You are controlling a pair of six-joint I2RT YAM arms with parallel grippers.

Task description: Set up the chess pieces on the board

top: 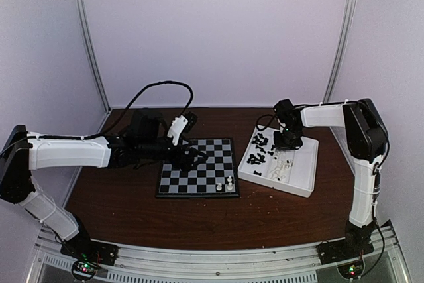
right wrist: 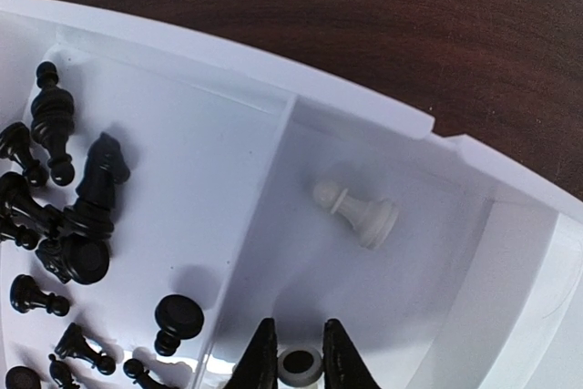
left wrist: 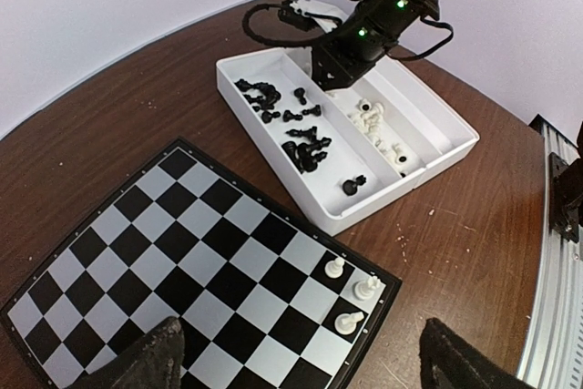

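The chessboard (top: 179, 187) holds three white pieces at its near right corner: one (left wrist: 334, 267), a second (left wrist: 367, 288) and a third (left wrist: 348, 322). Above the board my left gripper stands open and empty. My right gripper is down in the white box, its fingers (right wrist: 260, 353) on either side of a white piece (right wrist: 299, 366) whose dark-centred base faces the camera. Whether they press on it cannot be told. A white pawn (right wrist: 360, 214) lies on its side in the same compartment. Black pieces (right wrist: 96, 184) lie in the compartment beside it.
The white box (top: 265, 181) stands right of the board, with dividers (right wrist: 250, 216) between its compartments. More white pieces (left wrist: 369, 120) lie loose in the middle one. Bare table (top: 159, 220) runs along the front.
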